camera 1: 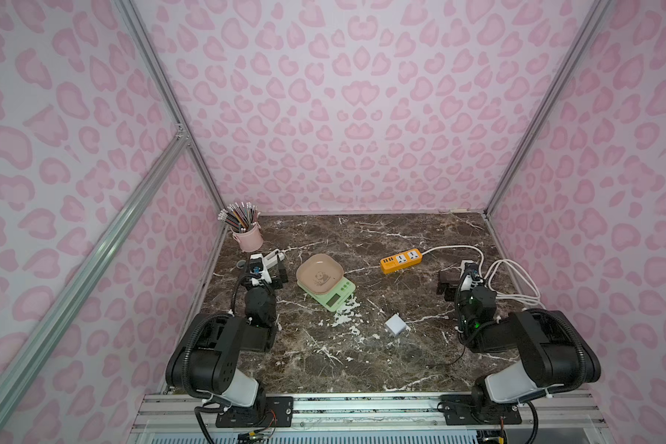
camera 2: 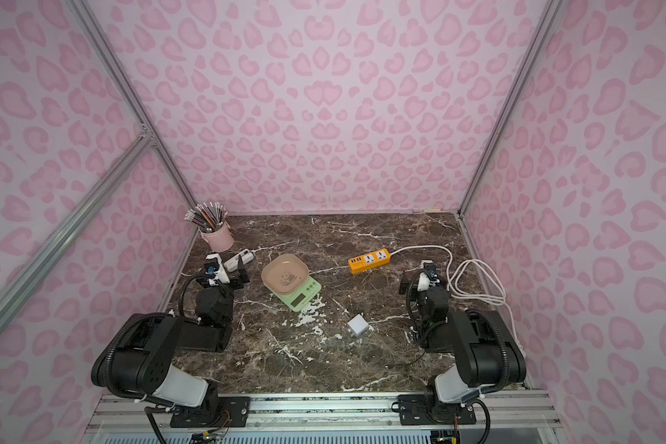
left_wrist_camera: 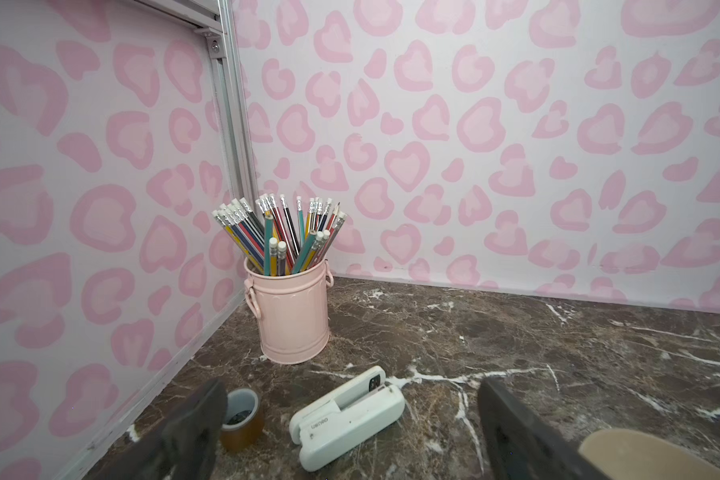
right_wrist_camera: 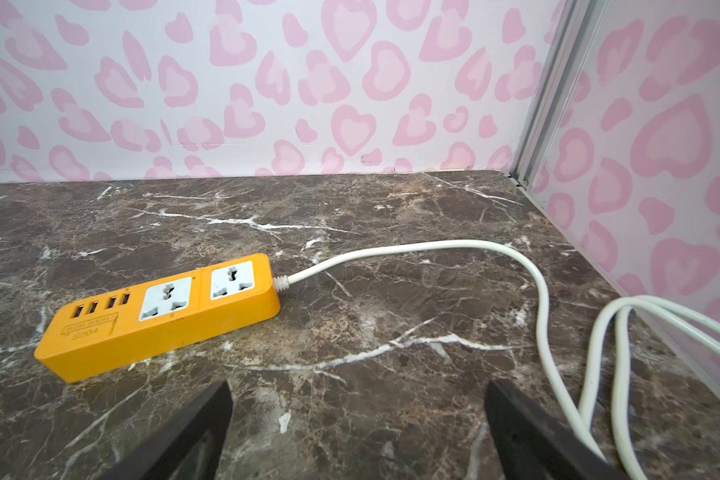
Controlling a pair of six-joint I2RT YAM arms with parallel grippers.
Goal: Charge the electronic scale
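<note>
A green electronic scale (camera 1: 334, 298) with a beige square tray (camera 1: 319, 273) on top stands left of the table's middle. An orange power strip (right_wrist_camera: 160, 308) lies behind and to its right; its sockets and USB ports face up, with nothing plugged in. The small white box (camera 2: 357, 325) rests in front of the strip; whether it is a charger cannot be told. My left gripper is open and empty, left of the scale. Over on the right, my right gripper also stands open, nothing between its fingers. No charging cable can be made out at the scale.
At the back left stands a pink bucket (left_wrist_camera: 289, 312) of pencils. Near it are a white stapler-like object (left_wrist_camera: 348, 420) and a small roll of brown tape (left_wrist_camera: 241, 420). The strip's white cord (right_wrist_camera: 540, 320) loops along the right side. The table's front middle is clear.
</note>
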